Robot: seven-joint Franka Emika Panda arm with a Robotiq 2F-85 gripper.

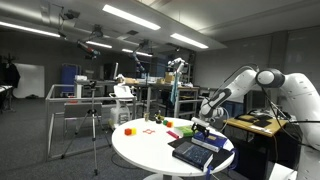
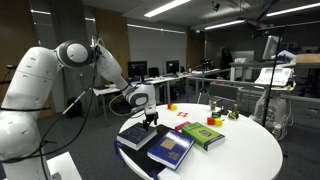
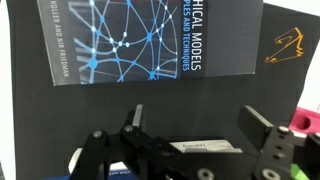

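In the wrist view my gripper is open, its fingers wide apart with nothing between them. A dark book [image 3: 150, 40] with a blue network pattern and the words "Techniques" and "Models" lies below and ahead of it. Over the right side of the round white table, the gripper [image 1: 204, 124] hangs near several books in exterior view 1. A blue-covered book [image 2: 170, 150] and a green book [image 2: 204, 136] lie on the table in exterior view 2, to the right of the gripper [image 2: 150, 124]. How high the fingers stand above the books is hard to tell.
Small red and yellow objects [image 1: 130, 131] sit at the table's far left in exterior view 1. The white table [image 1: 145, 150] is bare across its front left there. A tripod [image 1: 95, 125] stands on the floor beyond the table.
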